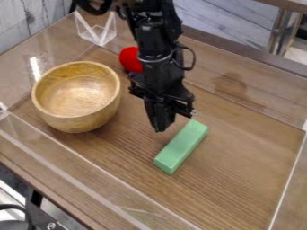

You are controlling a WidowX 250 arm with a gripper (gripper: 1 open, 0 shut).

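Note:
My black gripper (156, 121) hangs over the middle of the wooden table, shut, with nothing visible between its fingers. It is just above and left of a green bar (181, 147) lying on the table. A wooden bowl (74, 94) sits to the left of the gripper. A red object (131, 57) lies behind the arm at the back left, partly hidden by it.
A clear plastic holder (93, 25) stands at the back left corner. The wooden table (240, 126) is clear on the right and at the front. A dark coiled part (13, 216) shows at the lower left edge.

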